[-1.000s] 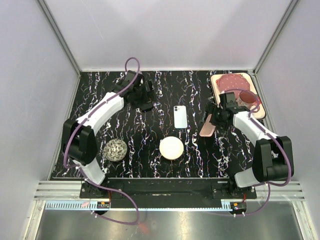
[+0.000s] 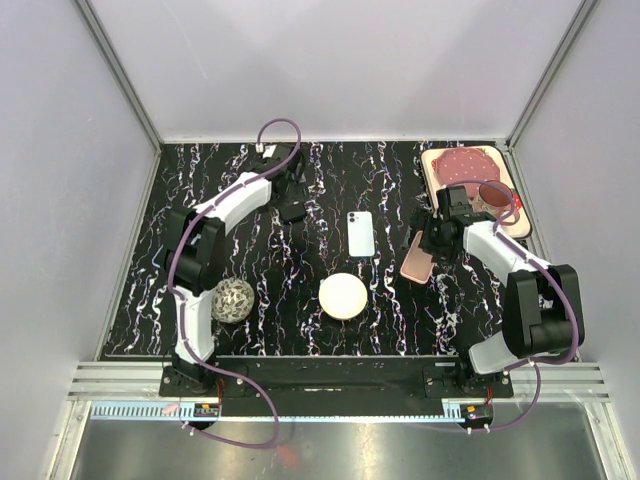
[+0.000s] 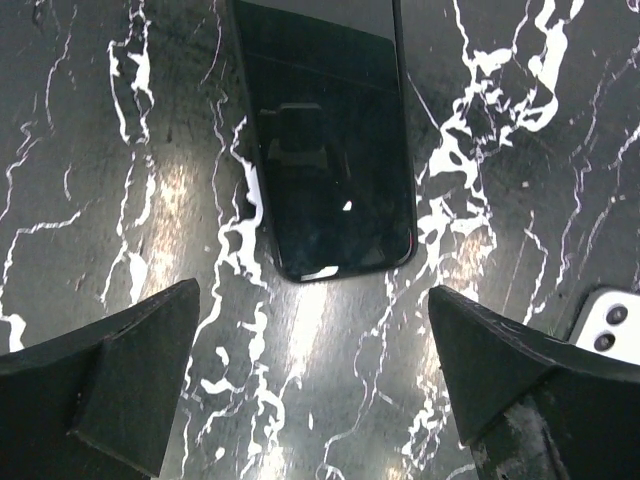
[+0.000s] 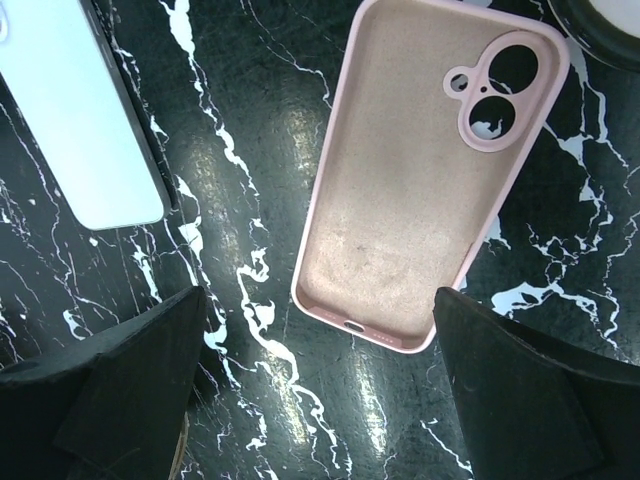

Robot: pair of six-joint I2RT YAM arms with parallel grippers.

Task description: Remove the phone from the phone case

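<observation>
The pink phone case point(image 4: 390, 180) lies flat and empty on the marbled table, open side up, its camera cutout at the far right corner. My right gripper is open above the case's near end, nothing between its fingers. A black phone point(image 3: 335, 150) rests screen up at the left, outside any case. Over its near side my left gripper stands open and empty. The top view shows the black phone point(image 2: 292, 212) partly covered by the left gripper. Between the two arms lies a white phone point(image 2: 361, 234), back up.
A white bowl point(image 2: 343, 296) stands at the front middle, with a patterned round object point(image 2: 231, 300) to its left. The tray point(image 2: 516, 228) at the back right holds a reddish cup point(image 2: 494, 196). Bare table lies behind the white phone.
In the top view the case has shifted slightly down. Both grippers remain open.
</observation>
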